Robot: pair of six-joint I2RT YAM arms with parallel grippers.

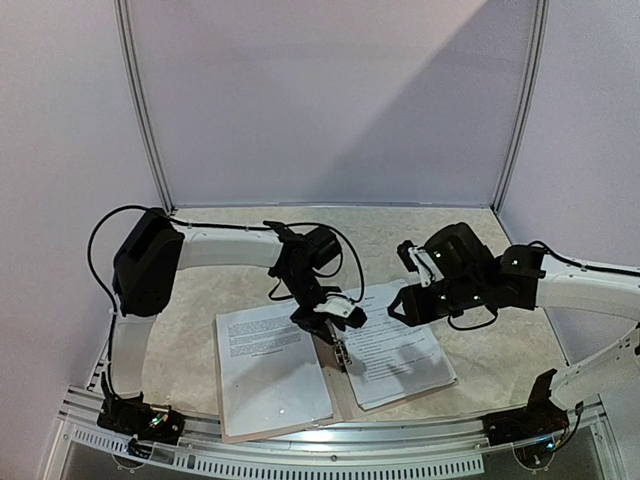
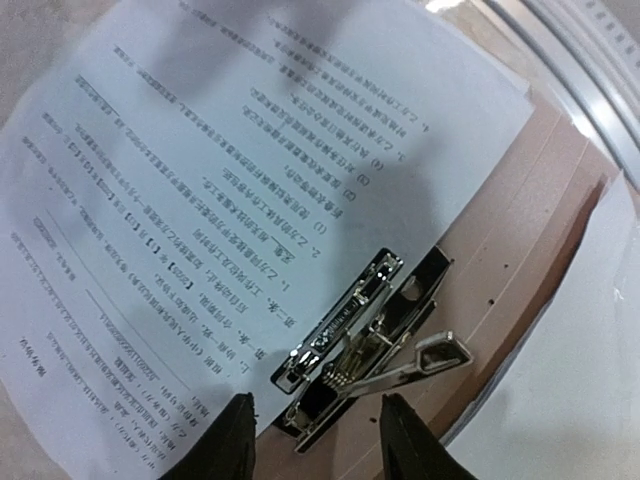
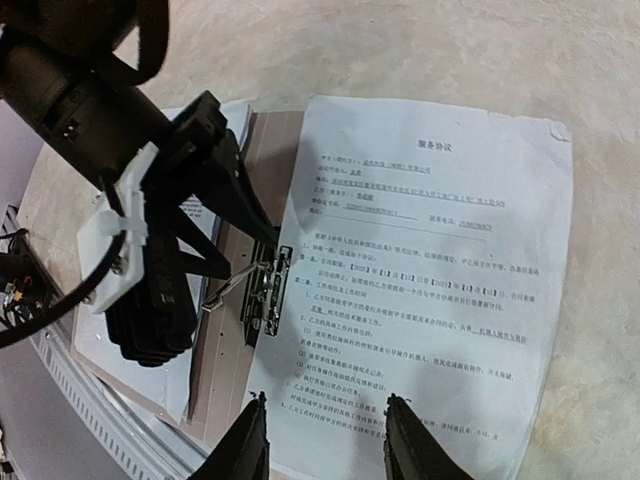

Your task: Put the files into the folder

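Note:
The folder [image 1: 343,402] lies spread out on the table, its brown inside showing between two stacks of paper. On its right half rest the printed files [image 3: 430,270], their left edge under the metal clip [image 3: 268,290] at the spine. The clip's lever [image 2: 430,358] stands tilted up. Close by the clip, my left gripper is part open, with no paper between its fingers. My right gripper hangs above the files, fingers apart and empty. Under the left gripper, part of the clip is hidden in the top view.
Another printed sheet [image 1: 270,370] covers the folder's left half. A metal rail [image 1: 300,448] runs along the front edge, near the folder's lower side. Behind the arms, the table [image 1: 400,235] is bare.

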